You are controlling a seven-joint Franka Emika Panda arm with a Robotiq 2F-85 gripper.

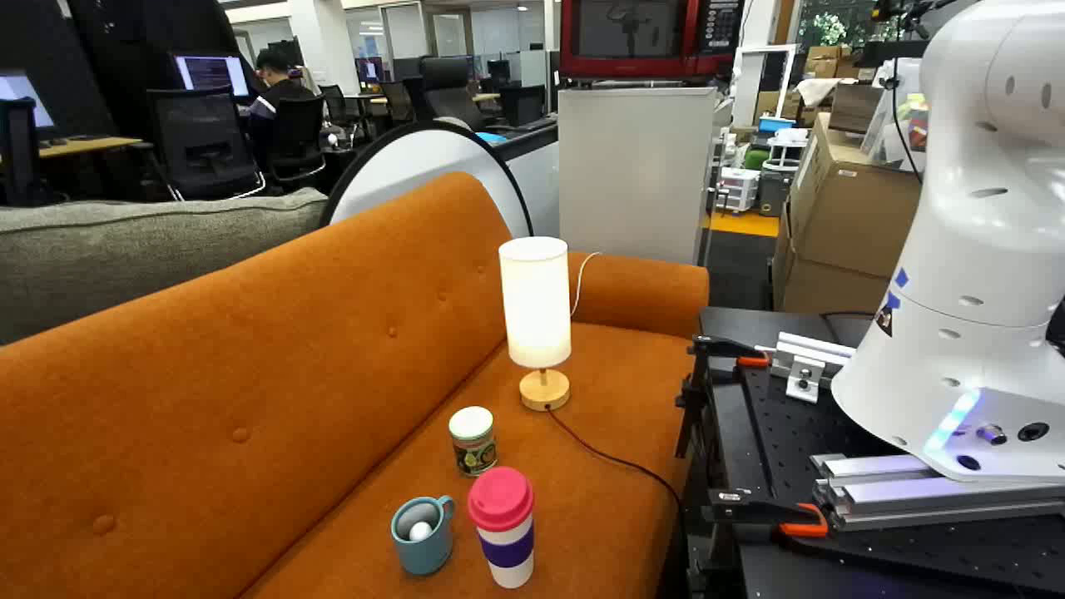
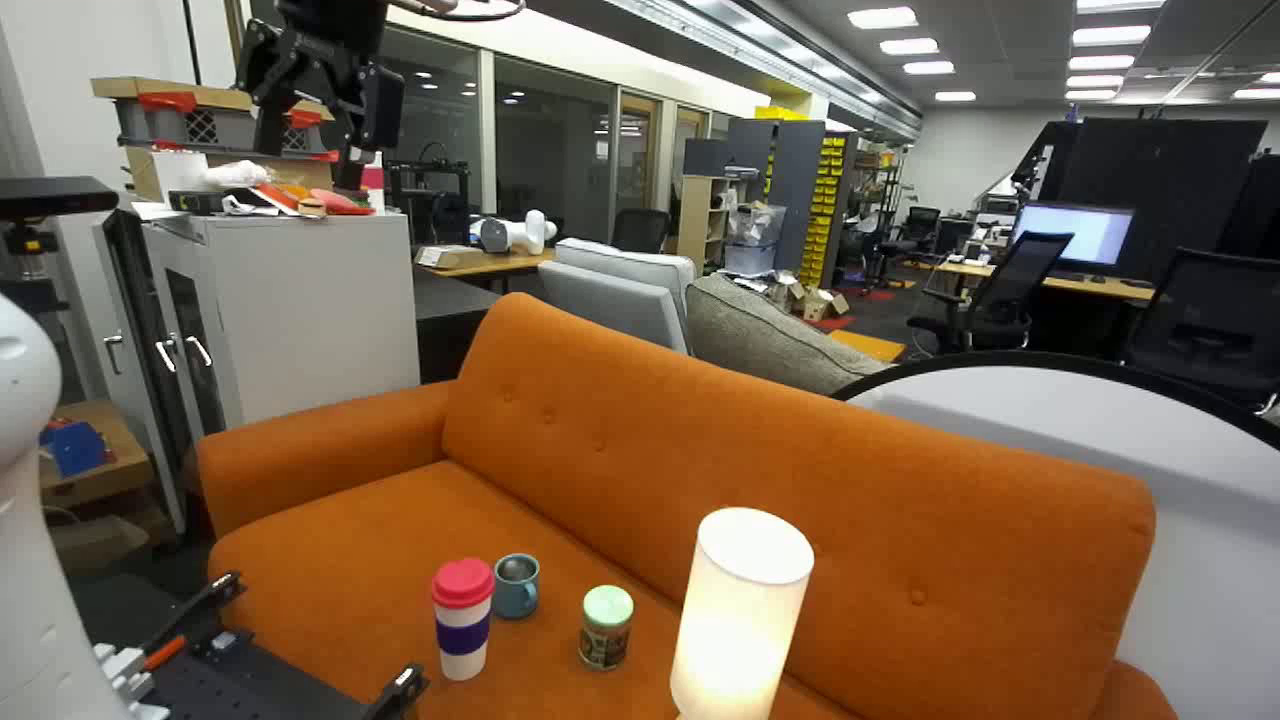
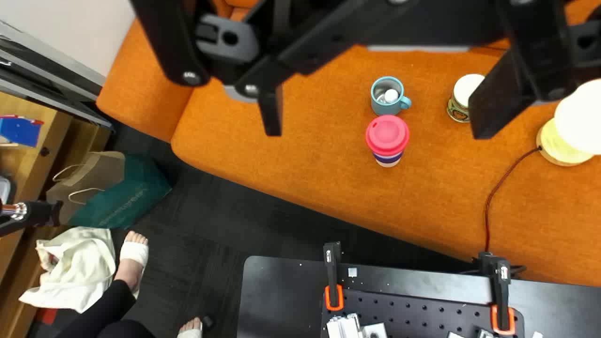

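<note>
High above the orange sofa, my gripper hangs open with nothing between its fingers; it also shows at the top left of exterior view 2. On the seat stands a white cup with a red lid and purple band. Close beside it is a teal mug holding a white round object. A jar with a pale lid sits between these and a lit lamp with a wooden base. From the wrist view, the cup and mug appear far below, between my fingers.
The lamp's cord runs over the seat's front edge. A black table with clamps stands along the sofa's front. A grey cabinet is beyond one armrest. A person's feet show on the floor. Bare seat lies toward that armrest.
</note>
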